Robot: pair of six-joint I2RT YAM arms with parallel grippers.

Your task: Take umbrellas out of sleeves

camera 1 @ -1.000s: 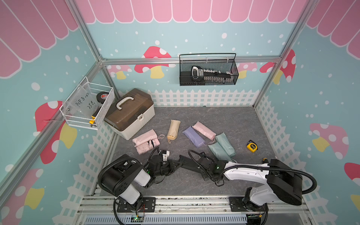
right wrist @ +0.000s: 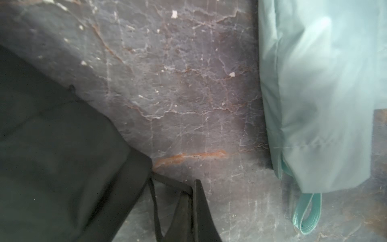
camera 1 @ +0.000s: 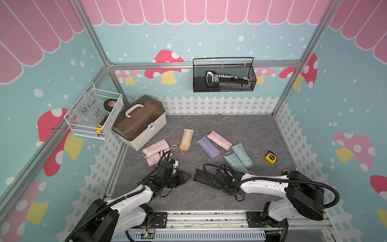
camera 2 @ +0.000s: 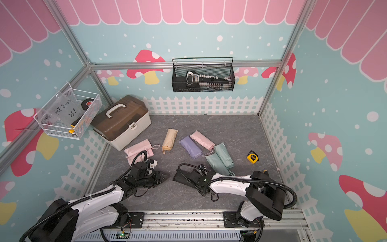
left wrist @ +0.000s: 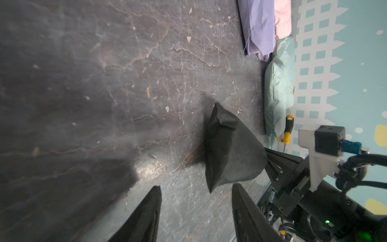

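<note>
A black folded umbrella sleeve or bundle (camera 1: pixel 205 179) lies front centre. My right gripper is shut at its end, on a thin black strap. My left gripper is open, just left of the black bundle, with nothing between its fingers. Behind lie pink bundles (camera 1: pixel 155 147), a beige one (camera 1: pixel 186 138), a lavender one (camera 1: pixel 207 146), another pink one (camera 1: pixel 219 140) and two teal ones (camera 1: pixel 241 155). The teal bundle (right wrist: pixel 316 92) with a loop is beside my right gripper in the right wrist view.
A brown-lidded box (camera 1: pixel 139 117) stands at the back left. A white wire basket (camera 1: pixel 94 129) and black mesh basket (camera 1: pixel 223 86) hang on the walls. A yellow tape measure (camera 1: pixel 271 157) lies at the right. The back floor is mostly clear.
The left arm has stretched out from its folded pose, and its gripper has moved slightly back and left from the black bundle's end. The right arm has barely moved.
</note>
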